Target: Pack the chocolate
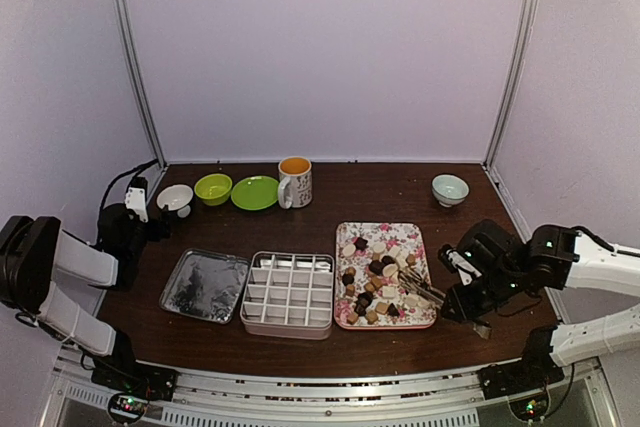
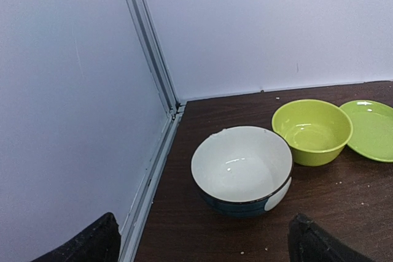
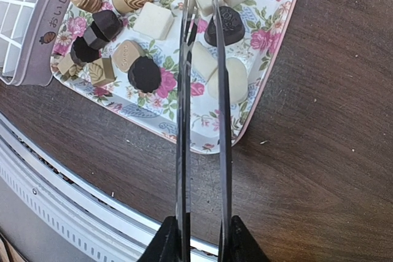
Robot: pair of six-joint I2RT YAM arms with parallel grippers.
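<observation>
Assorted white, brown and dark chocolates cover the floral tray [image 1: 385, 321]. Left of it stands an empty-looking compartment box [image 1: 287, 315], its corner also in the right wrist view. My right gripper, holding long metal tweezers, is part open over the tray's white pieces near a dark chocolate [image 3: 228, 26]; whether the tips touch anything is unclear. My left gripper is open at the far left, facing a white bowl [image 2: 241, 167], with nothing between its fingers.
A metal tray [image 1: 203, 285] lies left of the box. A green bowl [image 1: 213, 187], green plate [image 1: 255, 193], mug [image 1: 296, 183] and small pale bowl [image 1: 450, 189] stand at the back. The rear middle of the table is clear.
</observation>
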